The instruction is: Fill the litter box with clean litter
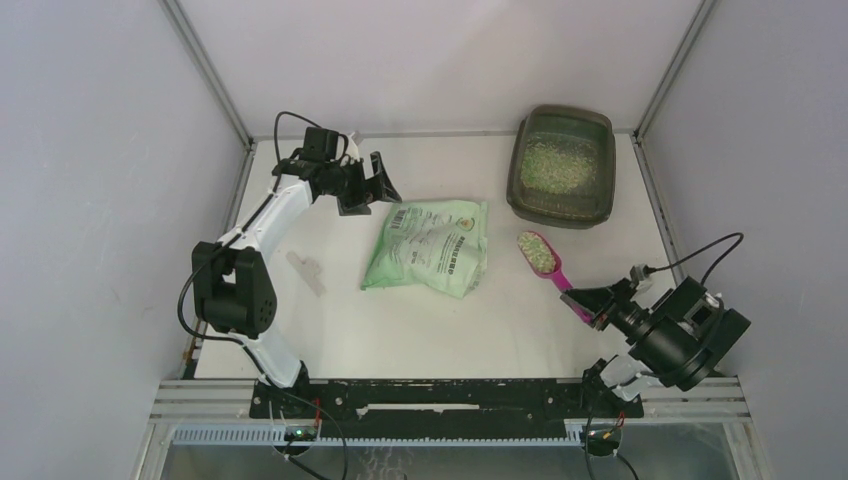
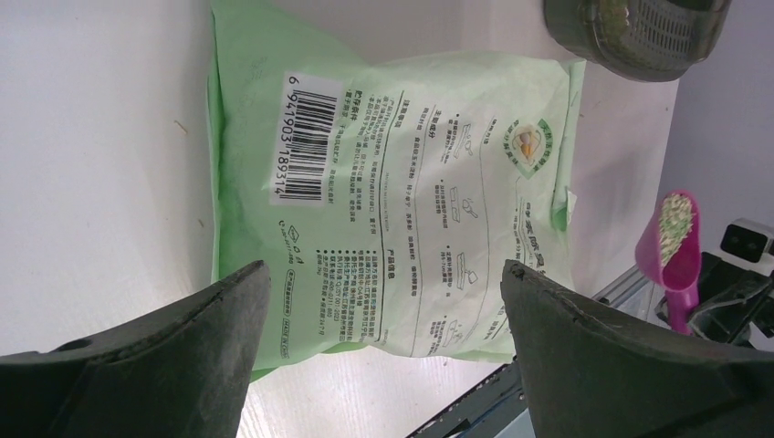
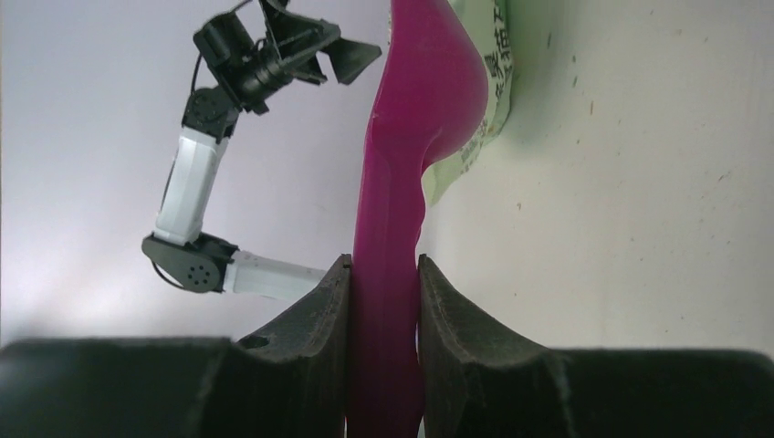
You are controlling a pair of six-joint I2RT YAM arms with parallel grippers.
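Note:
A magenta scoop [image 1: 556, 277] heaped with pale litter [image 1: 537, 251] points toward the dark litter box [image 1: 517, 185] at the back right. My right gripper [image 1: 583, 306] is shut on the scoop's handle, seen clamped between the fingers in the right wrist view. Inside the box lies a patch of litter [image 1: 556, 168]. The green and white litter bag [image 1: 430, 243] lies flat mid-table, its opening not clearly visible. My left gripper [image 1: 372, 182] stands open over the bag's back left corner, with nothing between its fingers.
Bare table [image 1: 440, 335] stretches in front of the bag, and a few crumbs lie on it. Side walls [image 1: 770, 180] close in the table at left and right. A gap of clear table separates the scoop from the box.

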